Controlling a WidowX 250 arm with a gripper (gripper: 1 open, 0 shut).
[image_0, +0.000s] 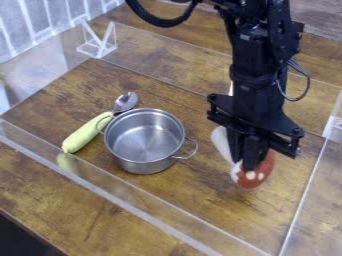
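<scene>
My black gripper (247, 150) hangs low over the wooden table at the right, beside a steel pot (144, 140) with a side handle. Below its tip shows a red and white object (254, 174), partly hidden by the gripper; whether it is held between the fingers I cannot tell. The pot appears empty.
A spoon with a thick pale green handle (86, 134) lies left of the pot. Clear plastic walls edge the table (94, 200). The front of the table is free.
</scene>
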